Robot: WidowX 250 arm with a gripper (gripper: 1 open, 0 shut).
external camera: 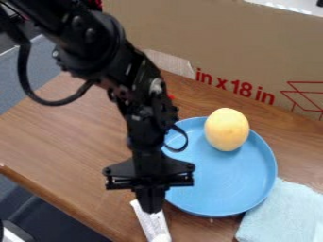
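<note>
My black gripper point(149, 200) points down over the left edge of the blue plate, its fingers together, at the top end of a white tube point(155, 227) lying on the wooden table. Whether anything thin is between the fingertips is hard to see. A yellow egg-shaped object point(228, 129) rests on the blue plate point(236, 181).
A light cloth point(280, 219) lies at the lower right. A cardboard box point(233, 43) stands behind the table point(63, 142), with a red object largely hidden behind my arm. The table's left part is clear; its edge runs along the lower left.
</note>
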